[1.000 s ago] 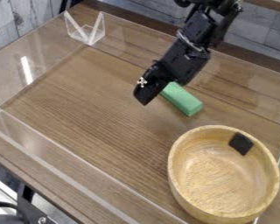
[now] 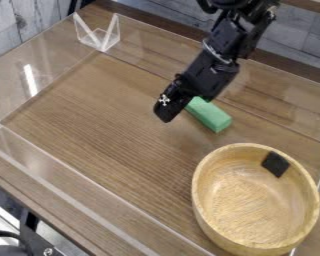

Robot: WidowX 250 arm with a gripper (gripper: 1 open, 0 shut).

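Note:
My dark gripper [image 2: 168, 106] is low over the middle of the wooden surface, its tip just left of a green block [image 2: 207, 116]. It looks shut, with nothing visible between its fingers, though the dark tip is hard to make out. The arm reaches in from the top and covers the area behind the block.
A round tan bin [image 2: 254, 220] with a small black patch on its rim fills the lower right. A clear plastic item [image 2: 99, 36] stands at the back left. The left and middle of the wooden surface [image 2: 96, 140] are otherwise bare.
The gripper has shifted and turned only slightly near the green block. The block and bin look unmoved.

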